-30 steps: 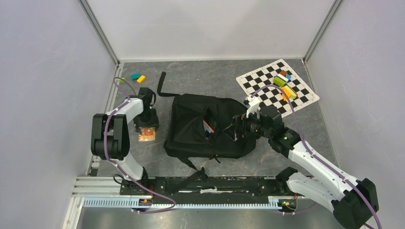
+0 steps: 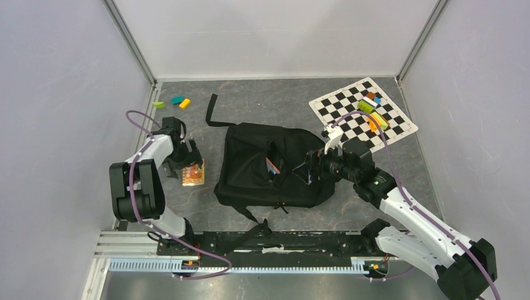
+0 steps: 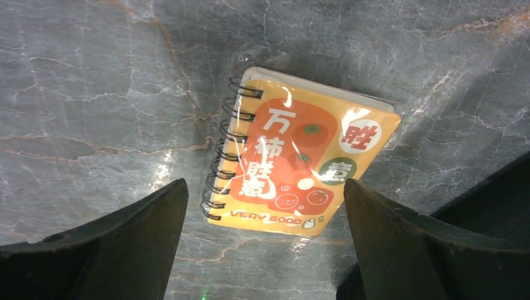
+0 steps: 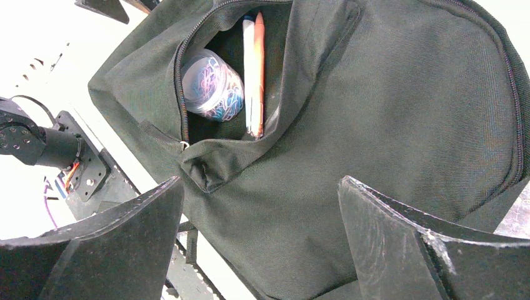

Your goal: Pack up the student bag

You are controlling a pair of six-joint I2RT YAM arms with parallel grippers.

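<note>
A small spiral notebook (image 3: 294,156) with an orange and yellow cover lies flat on the grey table, its wire binding to the left in the left wrist view. Above it my left gripper hangs open, with the notebook beyond the fingertips and nothing gripped. The black bag (image 2: 244,165) lies in the middle of the table, its front pocket (image 4: 187,81) unzipped. Inside the pocket are a clear tub (image 4: 214,87) of coloured bands or clips, a white pen and an orange pen (image 4: 258,75). Over the bag's right part, my right gripper stands open and empty.
A checkered board (image 2: 334,103) at the back right carries several coloured blocks and packs (image 2: 378,120). Small teal and yellow blocks (image 2: 185,103) lie at the back left. A bag strap (image 2: 215,112) stretches toward the back. Bare table shows between notebook and bag.
My left gripper has shifted a little to the left over the notebook and turned, with its fingers spread now. The notebook, the bag and the right arm look almost unchanged.
</note>
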